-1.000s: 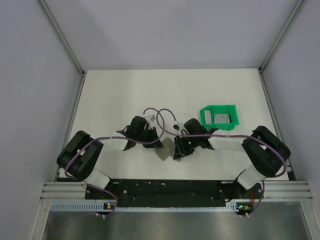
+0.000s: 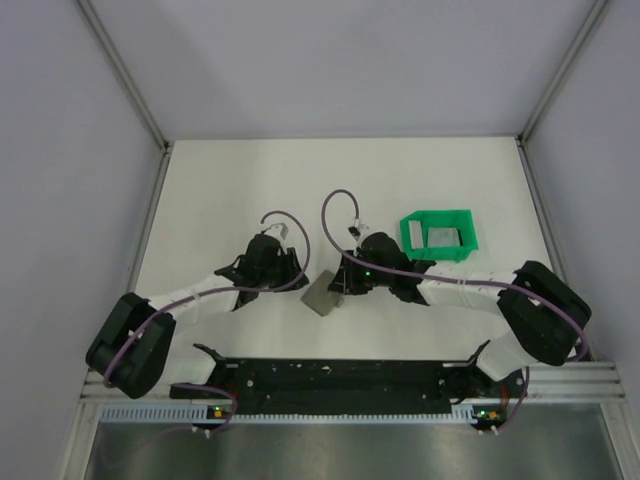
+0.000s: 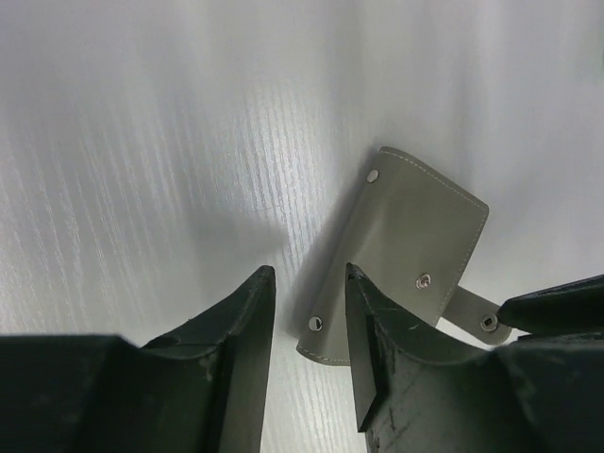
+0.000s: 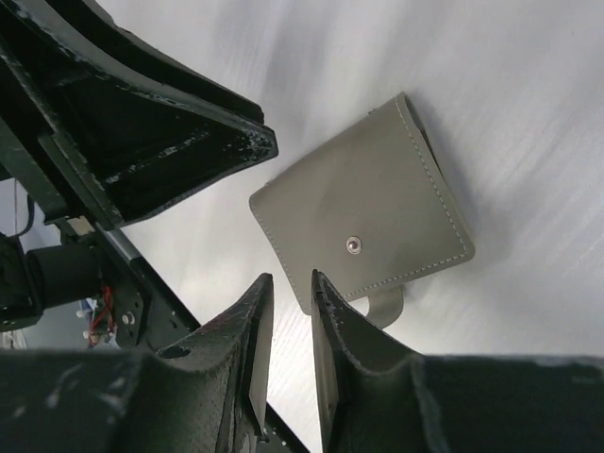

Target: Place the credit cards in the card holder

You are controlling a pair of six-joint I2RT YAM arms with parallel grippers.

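The card holder (image 2: 318, 297), a grey-olive folded case with stitched edges, lies flat and tilted near the front middle of the table. A strap (image 3: 477, 317) with a metal snap sticks out from its side, not fastened to the cover. At the holder's left edge, my left gripper stands part open with nothing held. My right gripper is part open too, its fingers a little apart and empty; it hovers by the holder's right side. Inside the green tray (image 2: 440, 213) sit a pale flat piece (image 2: 416, 235) and a grey one (image 2: 443, 237); whether these are cards I cannot tell.
Both arms come close together over the holder; the right one's black finger (image 3: 557, 307) reaches into the left wrist view. White table (image 2: 300, 170) lies bare behind the grippers. A dark strip (image 2: 335, 385) runs along the front edge.
From about one second ago, the left gripper has backed off leftward and the holder has shifted slightly left. The right gripper moved a little left at the holder's side.
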